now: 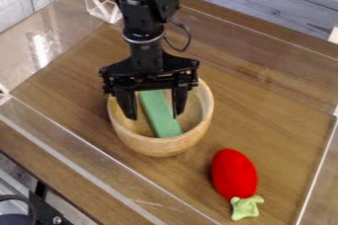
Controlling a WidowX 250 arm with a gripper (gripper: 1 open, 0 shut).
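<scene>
A wooden bowl sits near the middle of the table, with a green block lying inside it. My gripper hangs over the bowl with its two black fingers apart, one on either side of the block, open. Whether the fingers touch the block cannot be told. A red toy vegetable with a pale green top lies to the right front of the bowl.
The wooden table has free room right of and behind the bowl. Clear rails run along its left front and right sides. A clear plastic piece stands at the back left.
</scene>
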